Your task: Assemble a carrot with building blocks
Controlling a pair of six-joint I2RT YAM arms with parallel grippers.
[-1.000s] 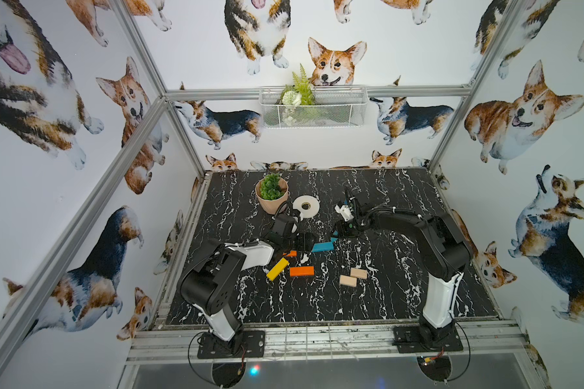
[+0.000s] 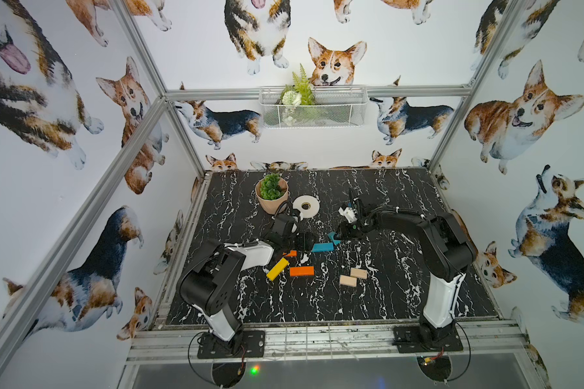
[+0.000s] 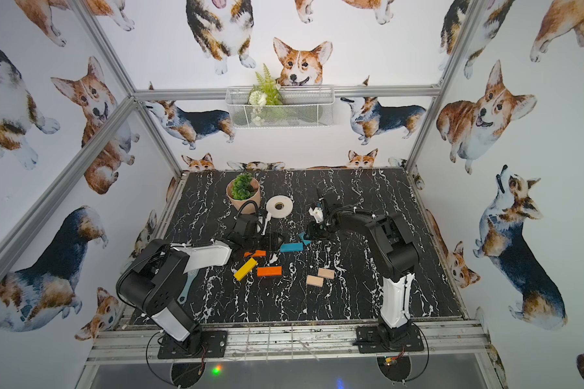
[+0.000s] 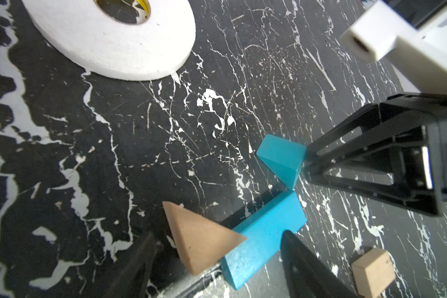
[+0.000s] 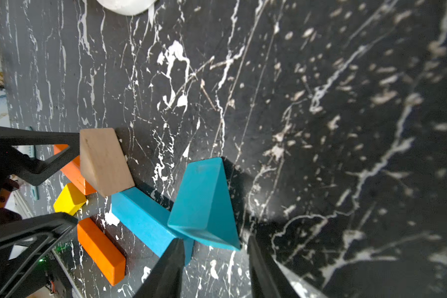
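A long blue block (image 4: 263, 238) lies on the dark marbled table. At its left end a wooden triangular block (image 5: 104, 161) stands, touching or nearly touching it. By its other end is a teal wedge block (image 5: 203, 198). My left gripper is open, its fingers spread to either side of the wooden triangle. My right gripper is open too, its fingertips just short of the teal wedge, with nothing gripped between them. Nearer the front lie an orange block (image 2: 301, 271) and a yellow block (image 2: 277, 269). Another orange block (image 5: 74, 171) is partly hidden behind the left gripper.
Two small wooden blocks (image 2: 348, 280) lie toward the front right. A white tape roll (image 2: 306, 206) and a potted plant (image 2: 272, 195) stand behind the left gripper. The right rear and front of the table are otherwise clear.
My right gripper has shifted slightly to the right, uncovering more of the teal wedge beside the blue block. The left arm looks still.
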